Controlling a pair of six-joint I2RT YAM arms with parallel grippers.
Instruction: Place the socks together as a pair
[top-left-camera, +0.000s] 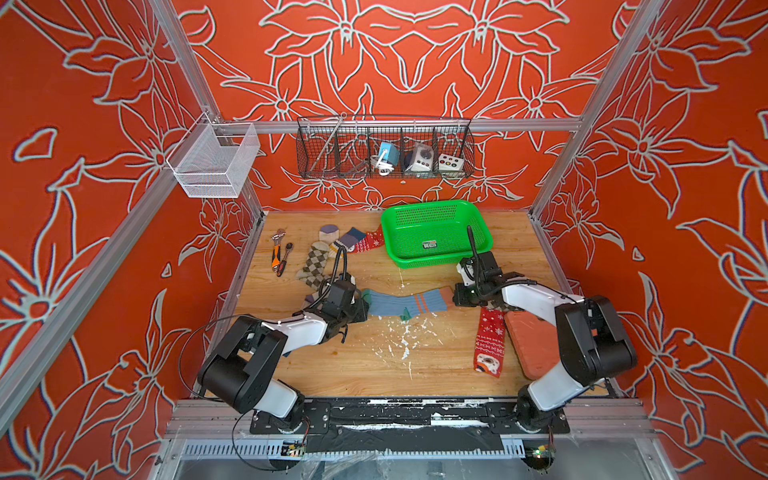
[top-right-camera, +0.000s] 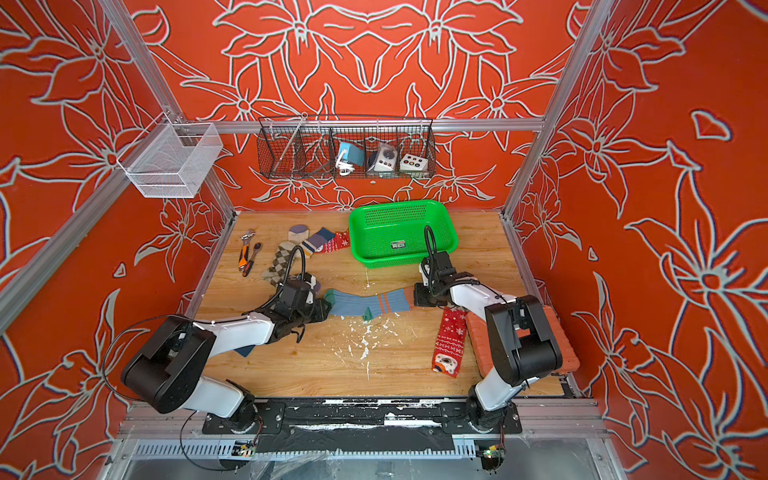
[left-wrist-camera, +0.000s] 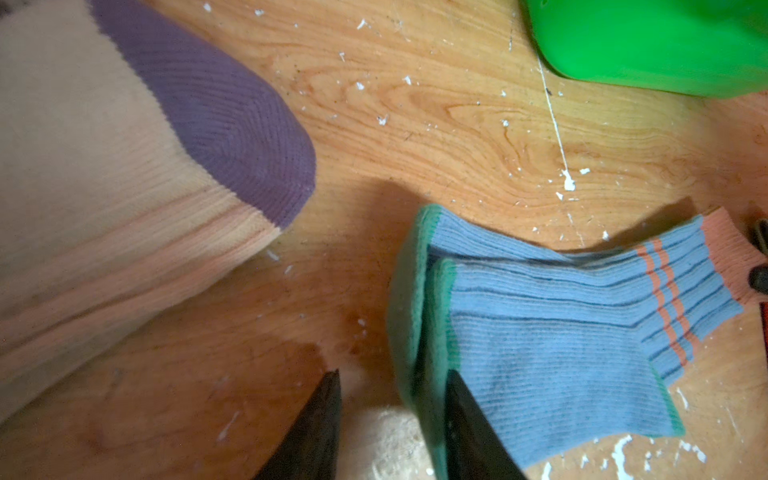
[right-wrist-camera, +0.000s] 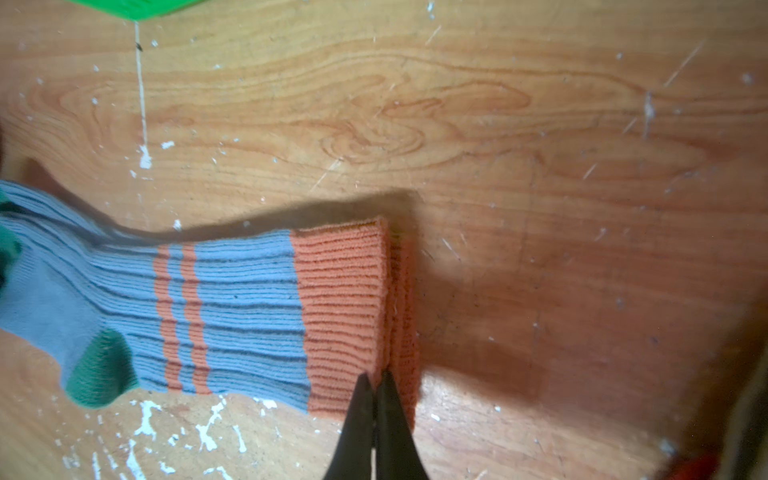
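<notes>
Blue striped socks with green toes and orange cuffs (top-left-camera: 404, 302) lie layered in the middle of the table between my grippers. In the left wrist view my left gripper stands part open at the green end (left-wrist-camera: 436, 320), one finger against it. My right gripper is shut at the orange cuff (right-wrist-camera: 340, 312); whether fabric is pinched at its tips is unclear. A red patterned sock (top-left-camera: 489, 344) lies at front right; an argyle sock (top-left-camera: 316, 260) and other socks (top-left-camera: 352, 240) lie at back left.
A green basket (top-left-camera: 432, 252) stands at the back. An orange pad (top-left-camera: 532, 344) lies on the right, tools (top-left-camera: 276, 256) at back left. The front middle is bare wood with white marks.
</notes>
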